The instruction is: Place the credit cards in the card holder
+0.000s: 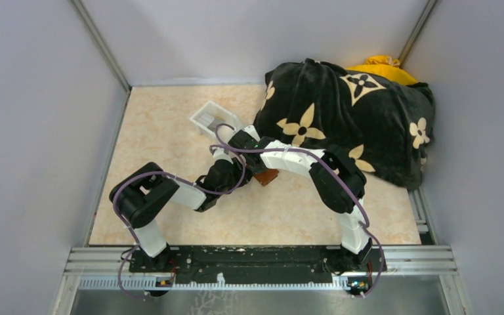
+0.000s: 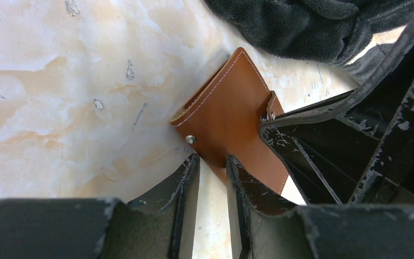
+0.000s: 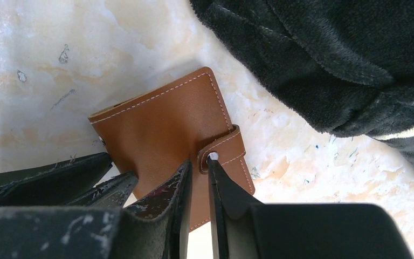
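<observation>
The brown leather card holder (image 2: 232, 116) lies on the table, closed, its strap (image 3: 223, 151) with a metal snap folded over one edge. Just over the snap stand the fingertips of my right gripper, shut, with no card showing between them. On the opposite side, by the edge with a second metal stud (image 2: 190, 139), my left gripper is partly open and holds nothing that I can see. In the top view both arms cover much of the holder (image 1: 267, 176). No credit card can be made out clearly.
Behind the grippers stands a white open box (image 1: 205, 125) with pale flat things in it. A bulky black cushion or blanket (image 1: 328, 118) with cream flowers fills the back right, close to the right arm. The table (image 1: 157, 125) is bare at the left.
</observation>
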